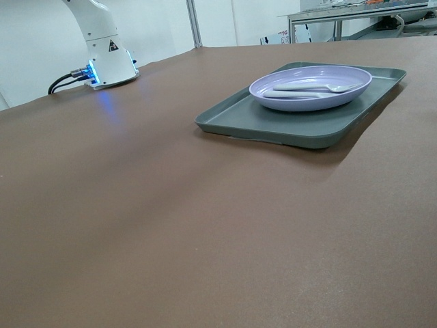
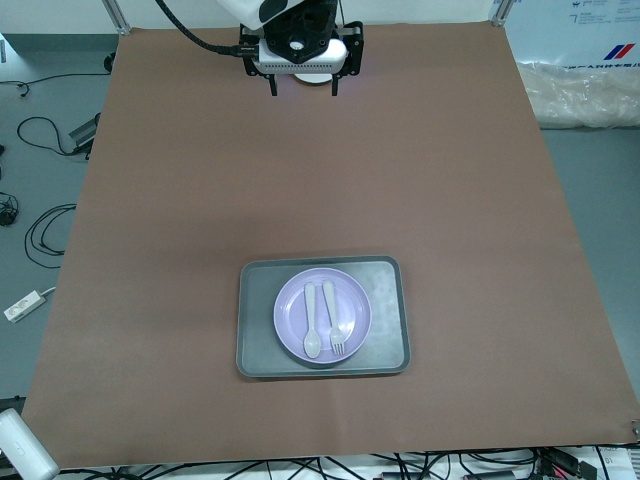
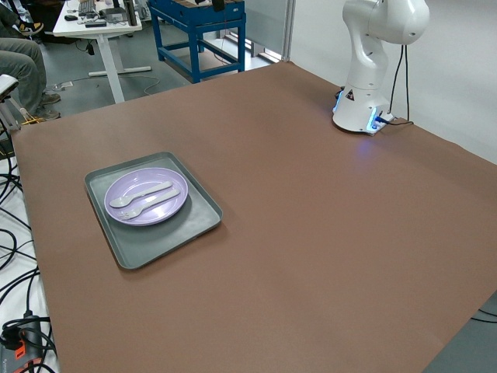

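My gripper (image 2: 304,88) hangs at the back of the table in the left view, fingers apart and open, nothing between them, well away from the tray. A grey-green tray (image 2: 390,350) lies near the front, holding a lilac plate (image 2: 293,320). On the plate lie a white spoon (image 2: 312,342) and a white fork (image 2: 333,312), side by side. The same tray (image 3: 186,230) shows in the right view.
The brown table (image 2: 320,170) is clear around the tray and across its middle. The arm's white base (image 3: 357,110) stands at the back edge. Cables lie beyond the table's edges.
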